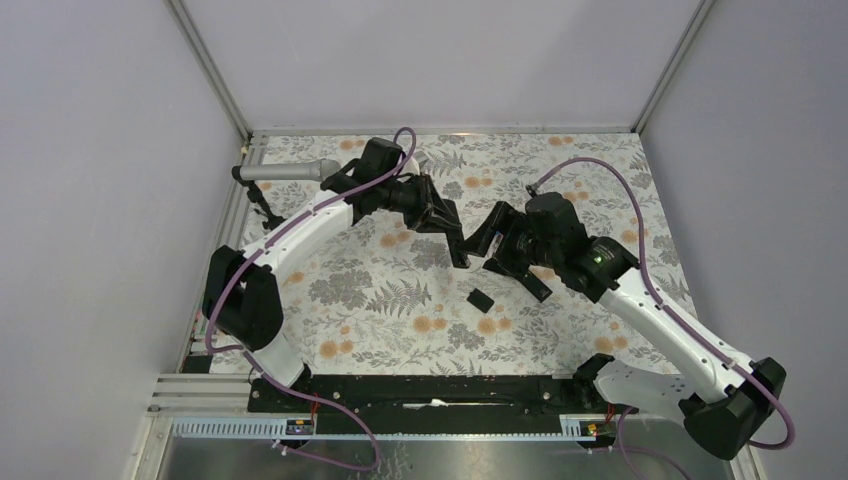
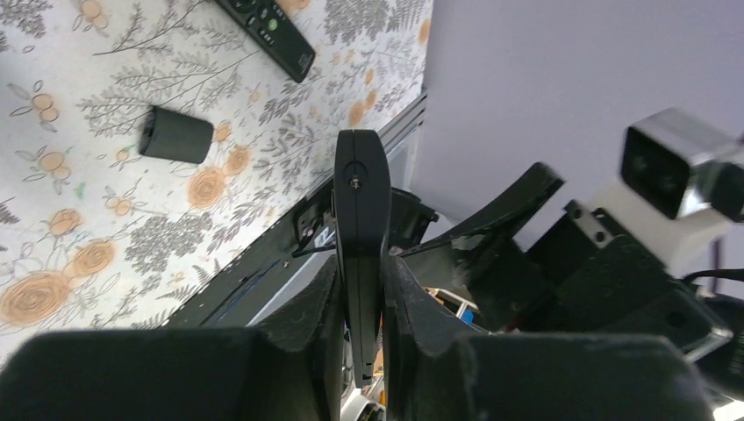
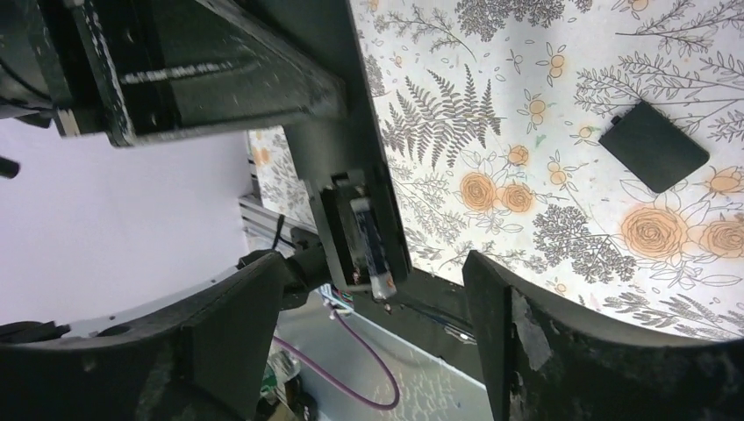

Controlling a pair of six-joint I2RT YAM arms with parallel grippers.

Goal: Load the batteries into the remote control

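Upright in my left gripper (image 1: 430, 215) is a black remote (image 2: 360, 202), its back toward my right gripper (image 1: 490, 235). In the right wrist view its battery compartment (image 3: 342, 228) shows, with a light battery (image 3: 372, 246) in it. My right gripper is open, its fingers either side of the remote's lower end in that view, apart from it. A small black battery cover (image 1: 480, 300) lies on the table below.
A second black remote (image 2: 268, 35) lies on the floral table (image 1: 360, 290), to the right under my right arm. The left and front middle of the table are clear.
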